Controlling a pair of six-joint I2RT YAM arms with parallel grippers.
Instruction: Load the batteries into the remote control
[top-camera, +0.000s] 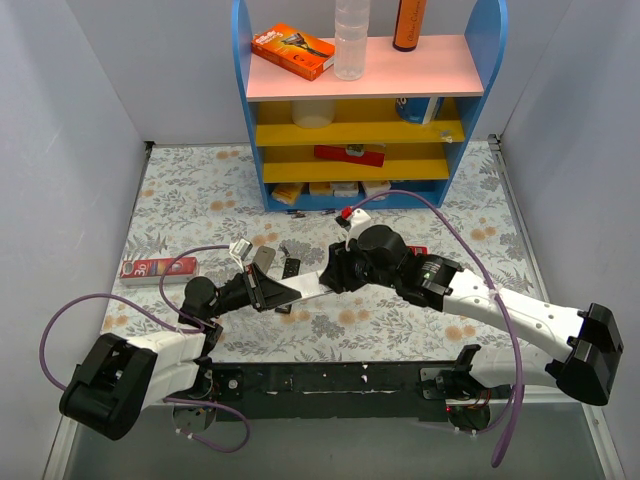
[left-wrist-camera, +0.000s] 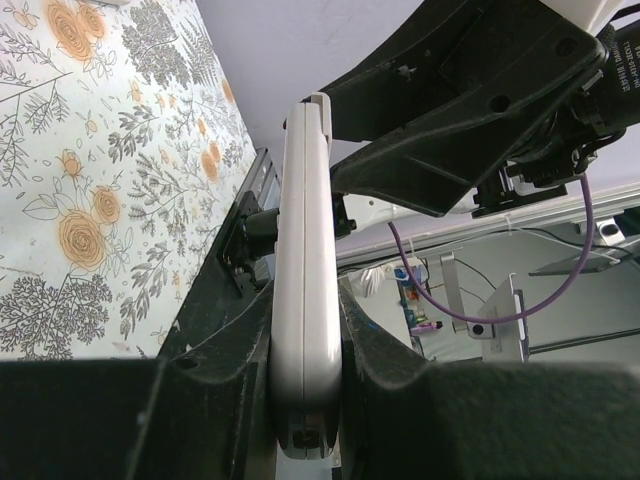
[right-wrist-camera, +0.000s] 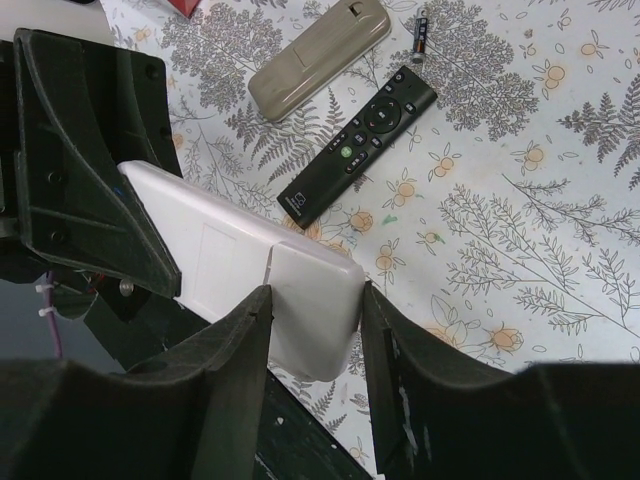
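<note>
A white remote control is held above the table, my left gripper shut on one end. In the left wrist view the remote stands edge-on between the left fingers, with a small step at its far end. My right gripper has its fingers apart around the remote's other end; whether both pads touch it, I cannot tell. A seam of the back cover shows beside the fingertips. One small battery lies on the table in the right wrist view. The inside of the battery compartment is hidden.
A black remote and a grey-brown remote lie on the flowered table below. At the left is a red and white box. A blue shelf unit stands at the back. The table's right side is mostly clear.
</note>
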